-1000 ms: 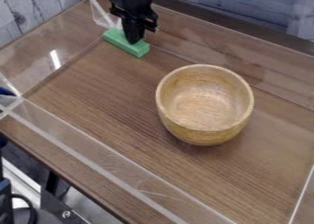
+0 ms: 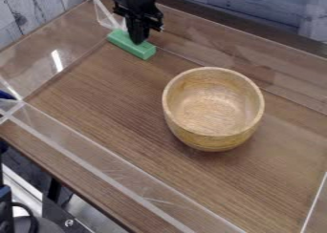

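My dark gripper (image 2: 136, 32) reaches in from the top of the camera view, low over the near part of a green rectangular block (image 2: 132, 46) at the upper middle. It looks shut, with nothing clearly between its fingers; whether it touches the block is hard to tell.
A large round wooden bowl (image 2: 215, 132) sits right of centre. The wooden table (image 2: 102, 132) is clear in the middle and front. Clear panels line the left side, and dark objects lie at the lower left edge.
The green block has stayed where it was, with my gripper staying over it. Little differs.
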